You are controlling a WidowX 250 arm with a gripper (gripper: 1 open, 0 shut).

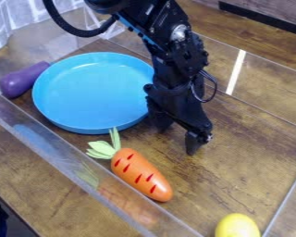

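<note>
My black gripper [180, 122] hangs from the top of the view down to the wooden surface, just right of the blue plate, its fingers apart and open with nothing visible between them. The blue plate [82, 93] lies at upper left. A toy carrot [138, 171] with green leaves lies below and left of my gripper.
A purple eggplant [21, 80] sits left of the plate. A yellow object [237, 226], perhaps a lemon, is at the bottom right. A clear edge strip runs diagonally along the lower left. The wood right of my gripper is clear.
</note>
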